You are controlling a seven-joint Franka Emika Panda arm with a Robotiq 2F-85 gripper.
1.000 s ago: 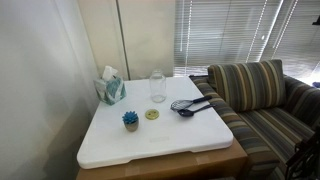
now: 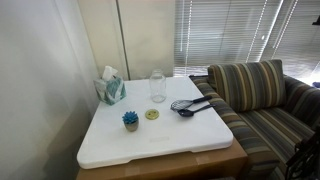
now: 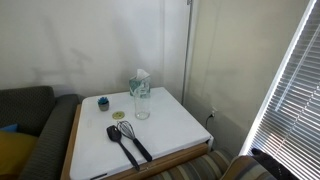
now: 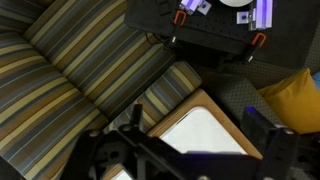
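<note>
My gripper is at the bottom of the wrist view, its two dark fingers wide apart with nothing between them. Beyond the fingers lie the sofa and a corner of the white table [image 4: 200,138], with none of the table's objects in that view. On the tabletop in exterior view 1 are a clear jar [image 2: 158,88], a yellow disc [image 2: 152,114], a blue spiky plant in a small pot [image 2: 131,121], a whisk [image 2: 184,103], a black spatula-like utensil [image 2: 190,112] and a tissue box [image 2: 111,89].
The striped sofa [image 2: 255,95] stands against the table's right side in exterior view 1. A wall runs along the left, and window blinds [image 2: 220,35] hang behind. The table's front portion [image 2: 165,140] is bare. A yellow cushion [image 4: 295,100] shows in the wrist view.
</note>
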